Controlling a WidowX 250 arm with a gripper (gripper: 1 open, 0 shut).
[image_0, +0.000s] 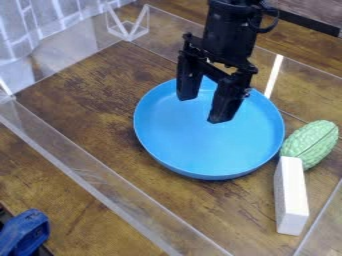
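Note:
My black gripper (211, 92) hangs over a blue plate (201, 135) in the camera view, its fingers pointing down on either side of a visible gap. I see no object between the fingers. The plate has nothing else visible on it.
A green textured oval object (310, 143) and a white block (291, 195) lie right of the plate. A dark blue object (19, 237) is at the lower left. Clear plastic walls cross the left and bottom. The wooden surface left of the plate is clear.

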